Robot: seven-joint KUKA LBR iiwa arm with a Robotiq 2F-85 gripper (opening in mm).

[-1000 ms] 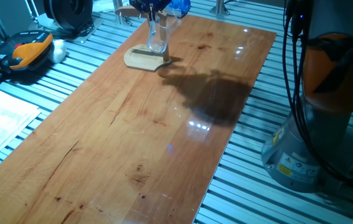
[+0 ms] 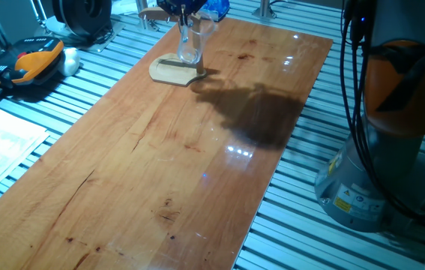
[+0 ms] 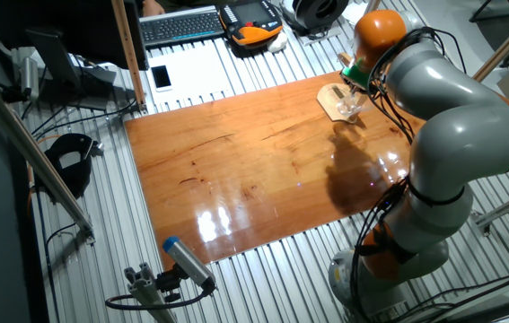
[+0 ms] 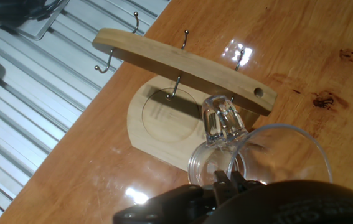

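Observation:
A wooden mug rack stands near the far end of the board; its top bar [image 4: 176,65] carries several small metal hooks, and its rounded base [image 4: 142,127] has a ring-shaped groove. Close against the rack, in the wrist view, a clear glass cup [image 4: 220,124] lies tilted partly over the base, overlapping the end of the bar. My gripper appears shut on the cup; its dark fingertips meet the glass at the bottom of the view. From outside, the cup [image 2: 190,49] shows below my gripper, above the board. Whether it touches a hook is hidden.
The wooden board [image 3: 236,161] is otherwise bare, with a broad shadow near the rack. Beyond its edge lie an orange-and-black device [image 2: 28,64], a white round object [image 2: 70,61] and paper [image 2: 6,142]. A camera on a post [image 3: 187,260] stands at the front edge.

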